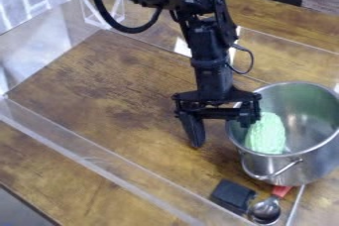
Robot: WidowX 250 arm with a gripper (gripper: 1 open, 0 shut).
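Observation:
My black gripper [217, 124] hangs just left of a large steel pot [312, 154], its fingers spread open and its right side reaching over the pot's rim. Inside the pot lies a pale green textured object [265, 134]. I see nothing held between the fingers.
A black block [233, 196], a metal spoon [265, 211] and a red handle lie in front of the pot. Bare wooden table [99, 101] fills the left, bounded by clear plastic edging.

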